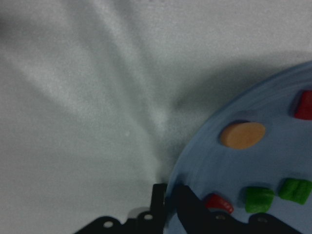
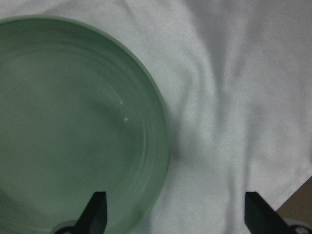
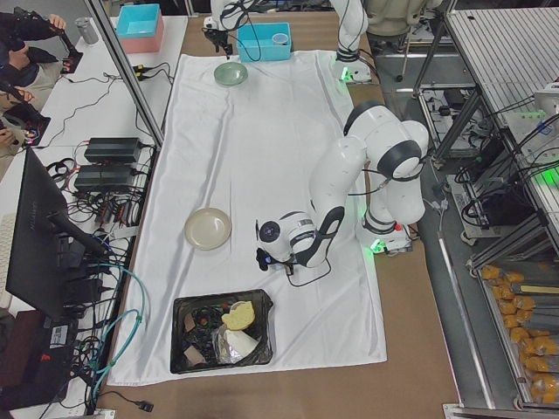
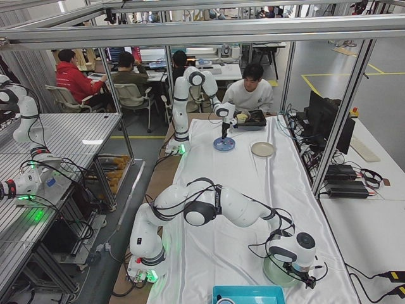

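In the left wrist view a blue plate [image 1: 243,170] holds red, green and orange pieces. My left gripper is at that plate's rim, its fingers close together on the rim; in the camera right view it is at the far end of the cloth. My right gripper stands open over the edge of a green plate [image 2: 83,122] at the other end, with nothing visible between its fingers.
A beige plate [image 3: 207,229] and a black tray [image 3: 182,340] with various items share the white cloth. A blue bin [image 4: 248,290] sits beside the green plate. The cloth's middle is clear.
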